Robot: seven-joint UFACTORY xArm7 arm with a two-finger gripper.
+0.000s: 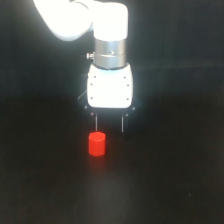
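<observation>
A small red block (97, 144) rests on the dark surface, a little below the middle of the view. My gripper (109, 124) points down just above it in the image, offset to the right. Two thin fingers hang apart, with nothing visible between them, so the gripper is open. The left of these fingers (96, 123) appears right over the block's top; whether it touches cannot be made out.
The surface (150, 180) around the block is dark and looks clear. The white arm (70, 18) reaches in from the top left. No other objects show against the black background.
</observation>
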